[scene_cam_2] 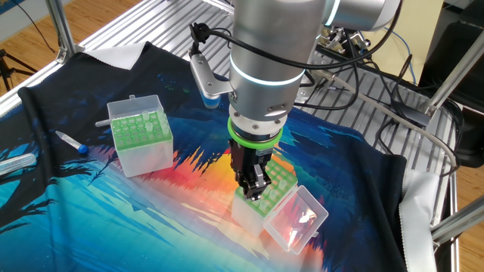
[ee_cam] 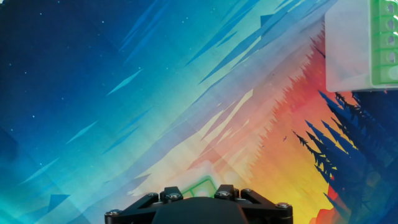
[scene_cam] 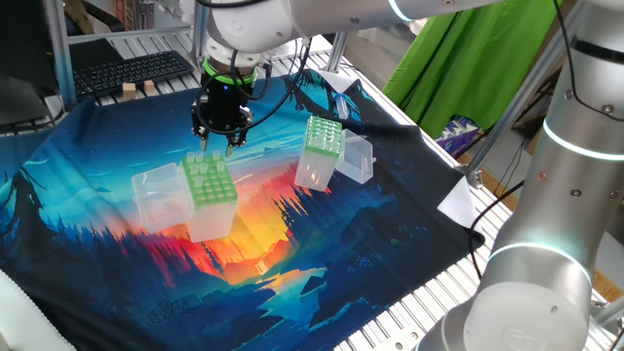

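My gripper (scene_cam: 216, 148) points down with its fingers apart and nothing visible between them. It hangs near the back edge of a clear box with a green perforated rack (scene_cam: 210, 185) (scene_cam_2: 274, 189), in which several pale pieces stand up. In the wrist view, a corner of this rack (ee_cam: 200, 186) shows between the fingers. The second clear box with a green rack (scene_cam: 324, 136) (scene_cam_2: 142, 128) stands apart from it, and part of that box (ee_cam: 351, 46) enters the wrist view at top right. Whether the gripper touches the near rack, I cannot tell.
Open clear lids (scene_cam: 162, 195) (scene_cam: 356, 158) adjoin both boxes. A pen (scene_cam_2: 72, 142) lies beyond the second box. The printed cloth (scene_cam: 322, 263) is clear in front of the boxes. A keyboard (scene_cam: 132, 71) and small wooden blocks (scene_cam: 129, 91) sit at the back.
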